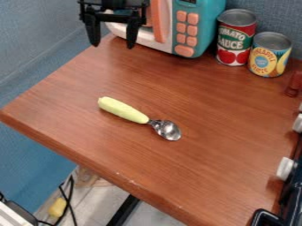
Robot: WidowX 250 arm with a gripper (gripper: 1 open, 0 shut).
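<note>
My black gripper (112,35) hangs at the top left of the view in front of a teal and white toy microwave (189,26), its two fingers apart with nothing seen between them. A spoon (138,117) with a pale yellow handle and a metal bowl lies on the middle of the wooden table (118,163), well below the gripper.
A tomato sauce can (235,37) and a smaller yellow can (269,55) stand at the back right. A small red bottle (294,84) and a black appliance (284,203) with white knobs line the right edge. The table's middle and left are mostly clear.
</note>
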